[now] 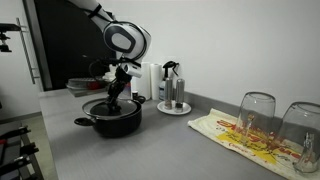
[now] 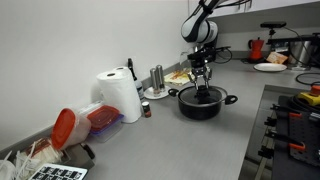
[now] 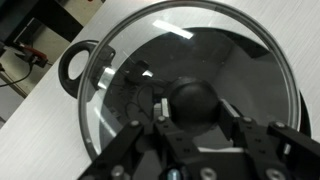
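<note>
A black pot [image 1: 118, 125] with two side handles stands on the grey counter. Its glass lid [image 3: 120, 72] has a clear rim and a round black knob [image 3: 193, 101]. My gripper is shut on that knob from above, a finger at either side. In exterior view 1 the lid [image 1: 97, 106] lies at the pot's top, somewhat tilted and off to the left; whether it sits fully on the rim I cannot tell. From exterior view 2, the gripper [image 2: 206, 88] comes down over the pot [image 2: 203, 105], and the arm partly hides the lid.
Behind the pot are a plate with grinders [image 1: 179, 97] and a paper roll [image 2: 118, 95]. Two upturned glass jars [image 1: 256, 112] rest on a patterned cloth [image 1: 225, 128] at the right. Plastic containers with red lids are at one end. The counter's front middle is clear.
</note>
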